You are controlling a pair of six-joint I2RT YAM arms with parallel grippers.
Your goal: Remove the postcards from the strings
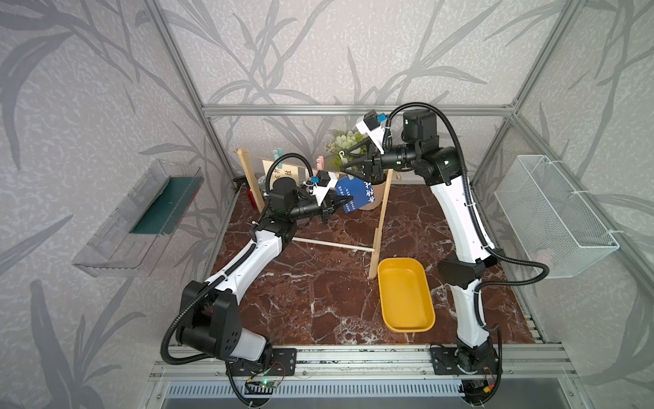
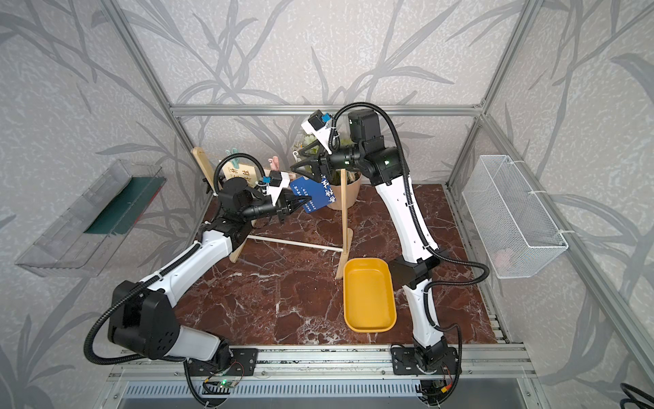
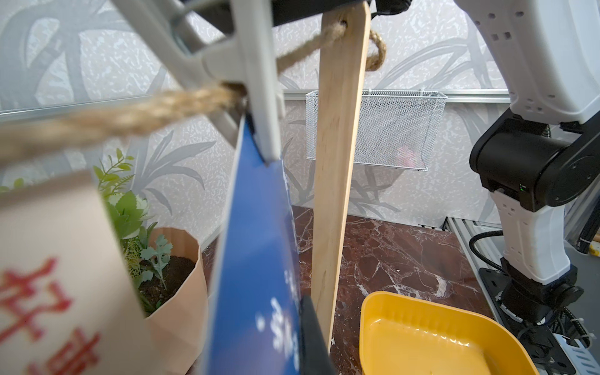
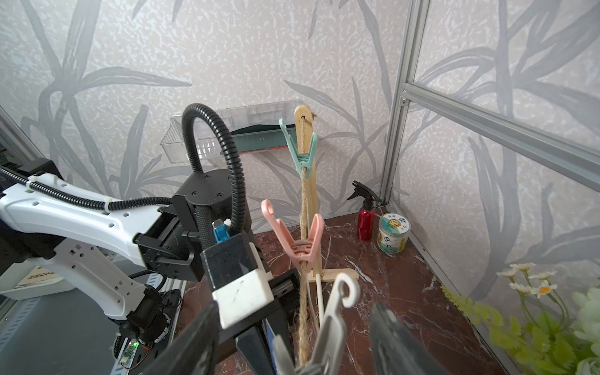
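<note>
A blue postcard [image 1: 354, 193] with white writing hangs tilted under a grey-white clip [image 4: 331, 334] on the rope [image 3: 125, 118]. In the left wrist view, the clip's jaws still meet the card's top edge. My left gripper [image 1: 349, 198] is shut on the card's lower left edge; a black finger [image 3: 314, 340] lies against it. Up at the clip, my right gripper is open, its fingers standing on either side. Farther along the rope, a cream postcard [image 1: 286, 170] with writing hangs near a pink clip [image 4: 300, 243] and a green clip [image 4: 303, 156].
A yellow tray [image 1: 406, 262] lies empty on the table, right of the stand's wooden post [image 3: 337, 175]. Behind the rope stands a potted plant [image 3: 175, 293]. A red spray bottle [image 4: 366, 223] and a can [image 4: 393, 233] occupy the far corner. The front-middle table is clear.
</note>
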